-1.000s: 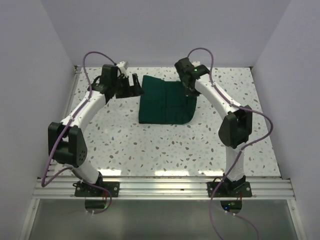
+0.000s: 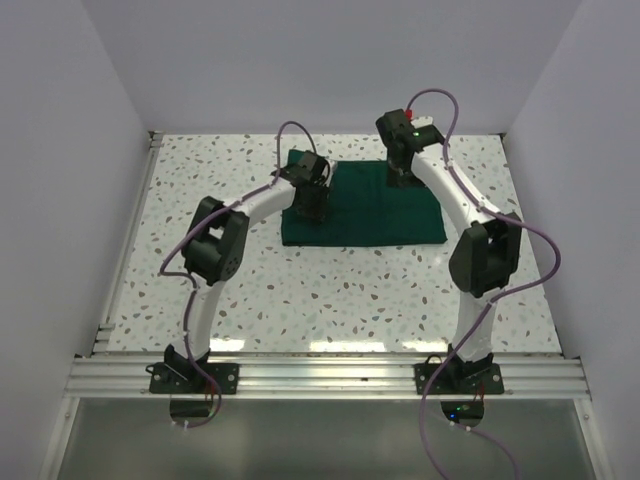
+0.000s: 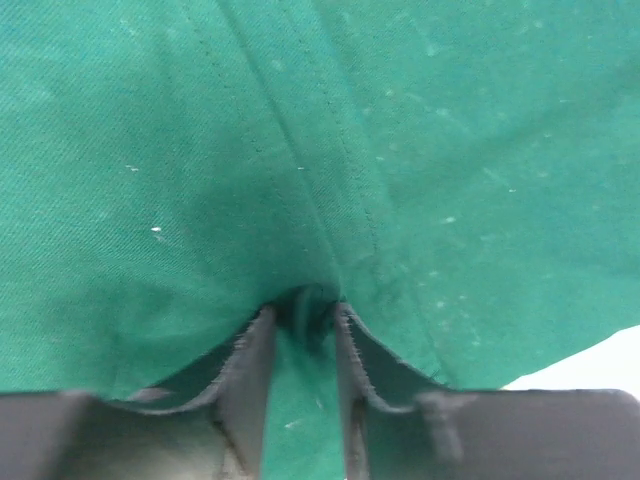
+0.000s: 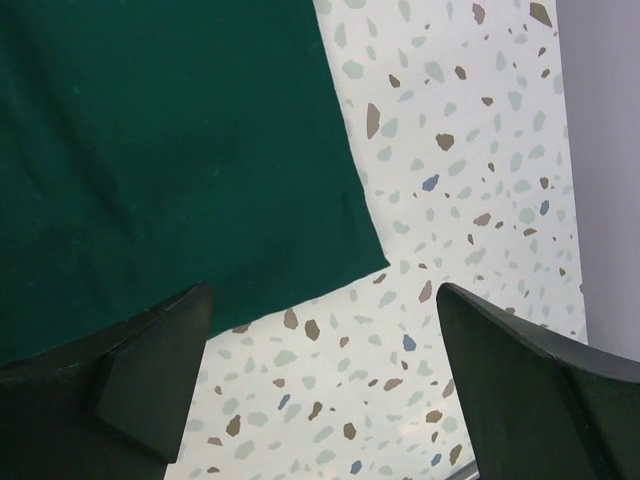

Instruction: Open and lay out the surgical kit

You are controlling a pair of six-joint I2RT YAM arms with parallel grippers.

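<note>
The dark green cloth (image 2: 355,225) lies spread on the speckled table, its right corner flat with straight edges in the right wrist view. My left gripper is down on the cloth at its left part, fingertips close together over a dark wrinkle; whether fabric is between them is unclear. My right gripper stands open above the cloth's right corner, nothing between its fingers.
The speckled table (image 2: 180,250) is clear left of and in front of the cloth. Grey walls stand at the back and both sides.
My left gripper has moved right and down onto the cloth. My right gripper has moved right. The cloth's right part, folded or lifted a second ago, now lies out flat further right.
</note>
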